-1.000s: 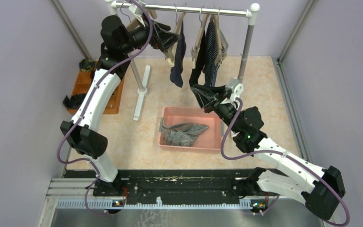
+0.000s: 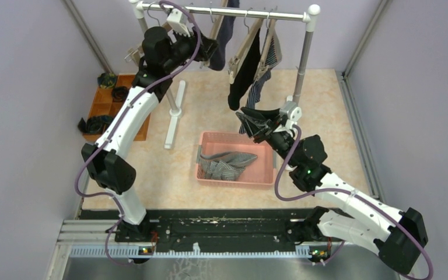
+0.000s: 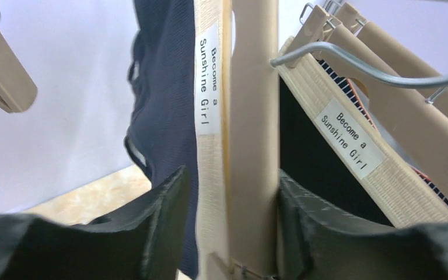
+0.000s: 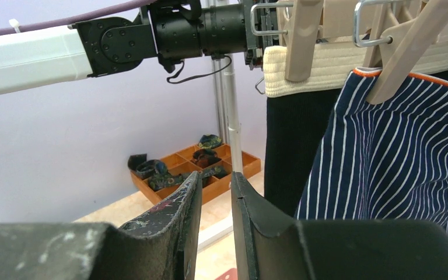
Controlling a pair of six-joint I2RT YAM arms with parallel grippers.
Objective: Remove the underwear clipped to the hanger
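A navy underwear [image 2: 223, 39] hangs from the beige hanger [image 3: 254, 134] near the rail's middle. My left gripper is up at that hanger, its fingers [image 3: 174, 210] parted on either side of the wood; firm contact cannot be made out. Farther right hang a black underwear [image 2: 245, 79] and a navy striped underwear [image 4: 379, 151], the striped one held by wooden clips. My right gripper stands below and in front of these two, fingers apart and nothing between them. A pink basket [image 2: 262, 172] on the floor contains a grey striped garment [image 2: 226, 166].
The silver rail [image 2: 291, 16] spans the back on grey posts [image 2: 303, 64]. An orange compartment box [image 2: 102, 105] with dark rolled pieces sits at the left. Floor around the basket is mostly clear.
My left gripper went right, and the navy underwear swung with its hanger. The black and striped ones turned and swayed. My right arm has barely moved.
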